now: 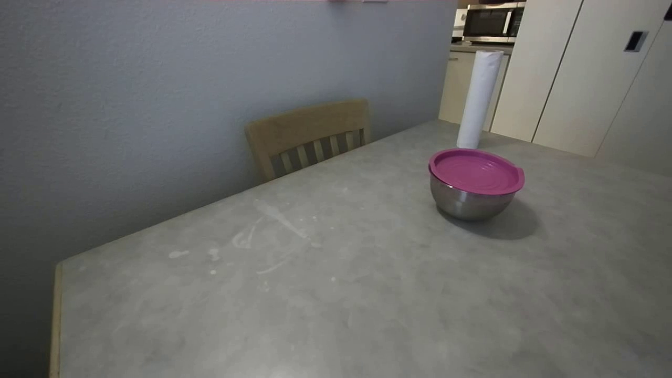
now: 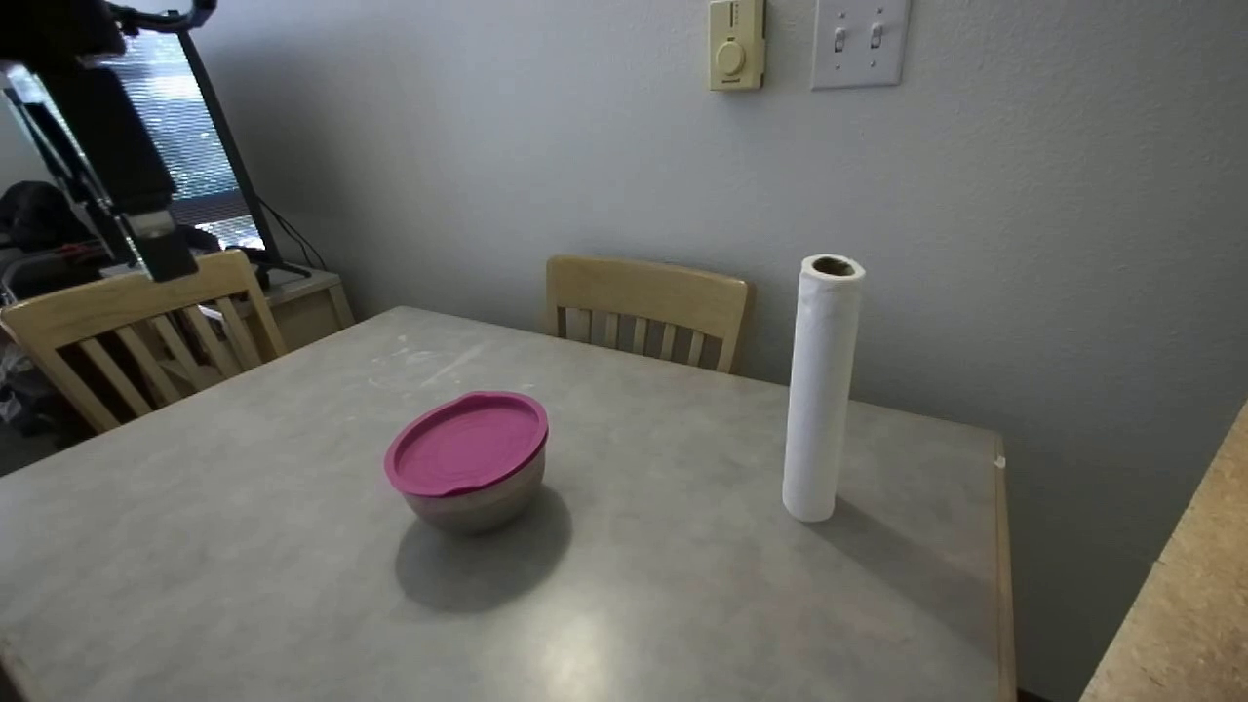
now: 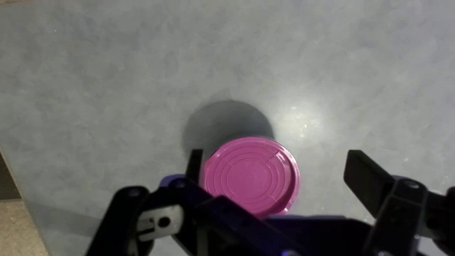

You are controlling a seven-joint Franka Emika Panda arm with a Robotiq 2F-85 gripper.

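A steel bowl [image 1: 469,205] stands upright on the table, with a pink lid [image 1: 479,171] lying over its top. In exterior view 2 the lid [image 2: 474,445] covers most of the bowl's opening, and the bowl [image 2: 486,503] shows beneath it. From above, the wrist view shows the round lid [image 3: 251,175] between my fingers, closer to the left one, and far below them. My gripper is open and empty. Part of the arm hangs high at the upper left of exterior view 2, well clear of the bowl.
An upright white paper roll [image 2: 821,392] stands near the table's end, behind the bowl in exterior view 1. Wooden chairs [image 2: 649,298] line the table edges. Most of the grey table [image 1: 315,296] is bare, and a wall runs along one side.
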